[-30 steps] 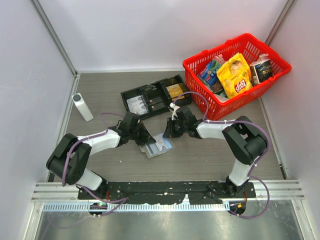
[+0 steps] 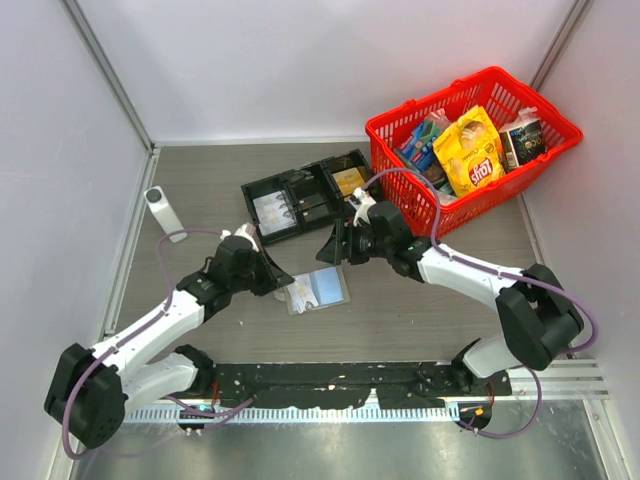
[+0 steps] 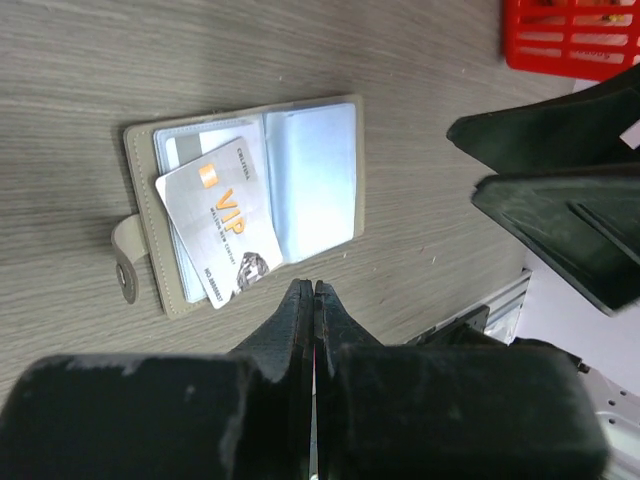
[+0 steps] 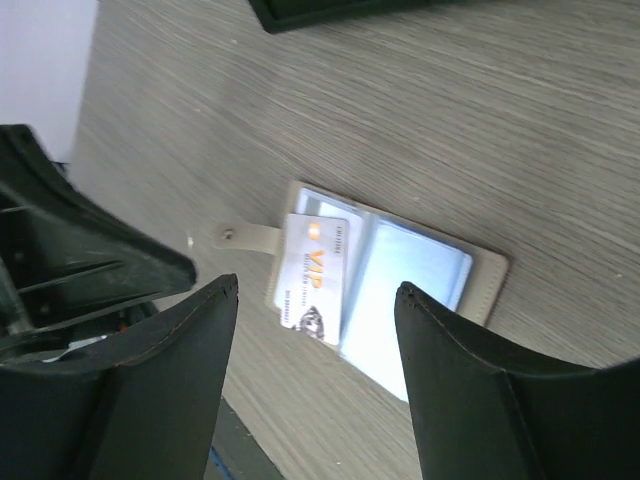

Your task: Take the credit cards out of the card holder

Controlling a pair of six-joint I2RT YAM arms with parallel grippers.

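The card holder [image 3: 208,124] lies unfolded flat on the table, its snap strap [image 3: 128,250] sticking out at one side. A white VIP card [image 3: 225,220] rests askew over one pocket, its corner past the holder's edge. The other side shows a light blue pocket [image 4: 405,270]. My left gripper [image 2: 289,282] is beside the holder's left part; in its own wrist view its fingertips are together, only a hairline slit between them, no card there. Above the holder's far right side, my right gripper stands open, with nothing gripped.
Behind the holder sits a black compartment tray [image 2: 312,212] with cards in it. A red basket [image 2: 395,165] of snacks fills the back right. A white bottle [image 2: 163,210] stands at the left. The table in front of the holder is bare.
The left gripper has backed off to the left from over the holder, uncovering the VIP card. My right gripper has risen and shifted a little away from the holder's right side.
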